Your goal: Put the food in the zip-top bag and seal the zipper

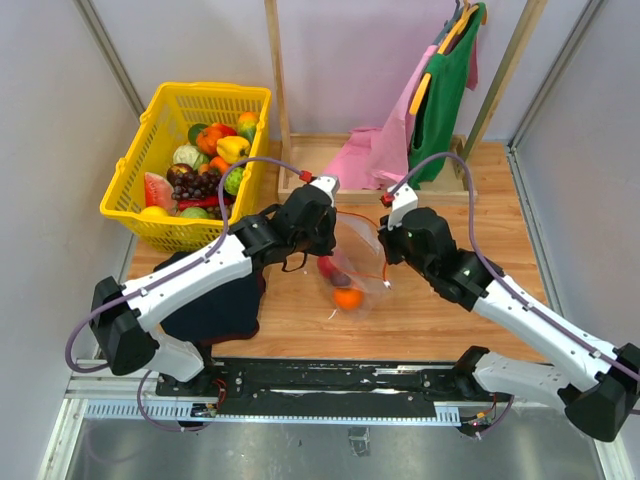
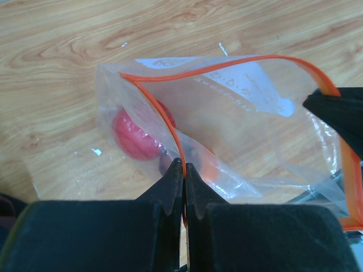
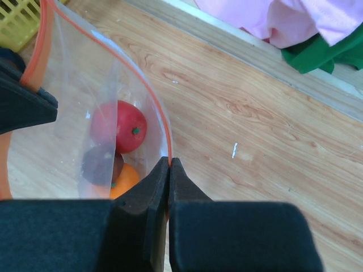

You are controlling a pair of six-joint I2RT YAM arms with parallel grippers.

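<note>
A clear bag with an orange zipper rim (image 2: 210, 68) hangs between my two grippers, its mouth gaping. Inside it lie a red round fruit (image 3: 130, 126), a dark purple one and an orange one (image 1: 347, 298), bunched low in the bag. My left gripper is shut on one side of the orange rim, which runs down between its fingers. On the opposite side, my right gripper is shut with the rim pinched at its fingertips. The zipper's white slider (image 1: 387, 284) shows near the lower right of the mouth.
A yellow basket (image 1: 165, 232) full of produce stands at the back left. Dark folded cloth (image 1: 215, 305) lies beneath my left arm. At the back, a wooden rack holds pink (image 1: 375, 155) and green (image 1: 440, 115) garments. Bare table lies right of the bag.
</note>
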